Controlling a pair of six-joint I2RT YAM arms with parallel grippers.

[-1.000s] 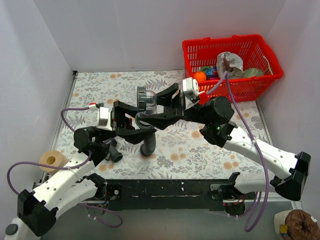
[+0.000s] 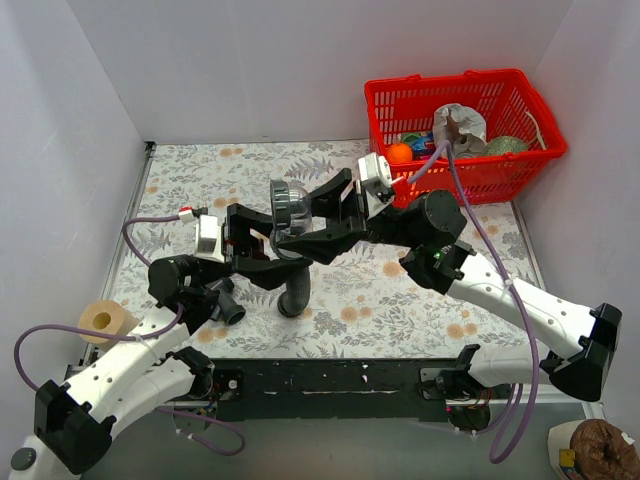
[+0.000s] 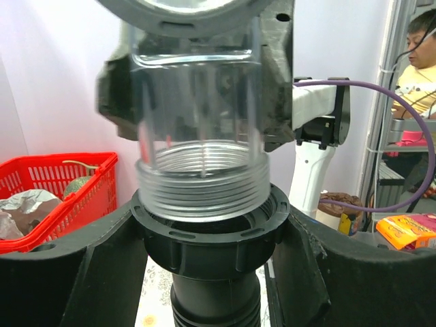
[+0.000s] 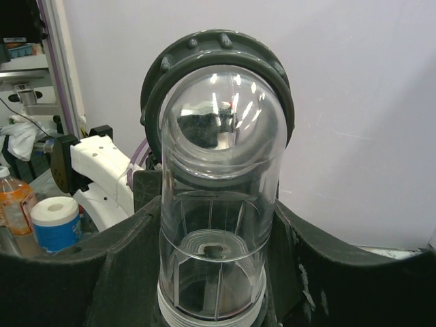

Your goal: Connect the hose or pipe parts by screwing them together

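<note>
A clear tube point(image 4: 221, 170) with a threaded lower end and a dark grey ring point(image 4: 283, 99) at its top stands upright, with my right gripper point(image 2: 300, 222) shut on it. Below it, my left gripper is shut on the black collar point(image 3: 211, 255) of the dark hose point(image 3: 216, 296). In the left wrist view the tube's threads point(image 3: 204, 184) overlap the collar's mouth and look slightly tilted; whether they engage cannot be told. The hose's lower end point(image 2: 293, 302) hangs over the table in the top view.
Dark pipe fittings point(image 2: 228, 305) lie on the table to the right of the left arm, with a tape roll point(image 2: 103, 320) on the arm's other side. A red basket point(image 2: 480, 185) with several items stands at the back right. The patterned table point(image 2: 390, 310) is mostly clear.
The tube and its top ring have shifted slightly left and toward the front. The hose's lower end swung slightly left. Both grippers keep their hold, and the arms have barely moved.
</note>
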